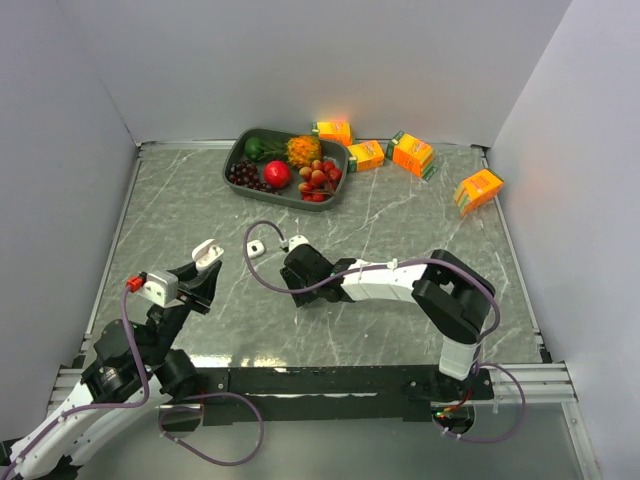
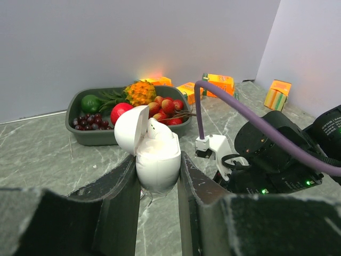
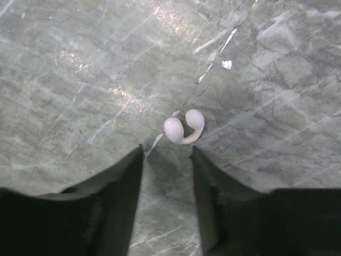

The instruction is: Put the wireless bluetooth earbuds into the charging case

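Observation:
My left gripper point(image 1: 204, 276) is raised at the left, shut on the white charging case point(image 2: 157, 160), whose lid stands open. In the right wrist view a white earbud point(image 3: 174, 129) lies on the marble table point(image 3: 80, 106), just beyond the fingertips of my right gripper, which is open with nothing between its fingers. From above, the right gripper point(image 1: 295, 290) is low over the middle of the table, and the earbud is hidden under that arm. A small white object point(image 1: 255, 248) lies on the table left of the right gripper.
A grey tray point(image 1: 240, 190) of fruit stands at the back. Several orange boxes point(image 1: 410, 152) lie along the back and right. The table's left part and the area right of the right arm are mostly clear.

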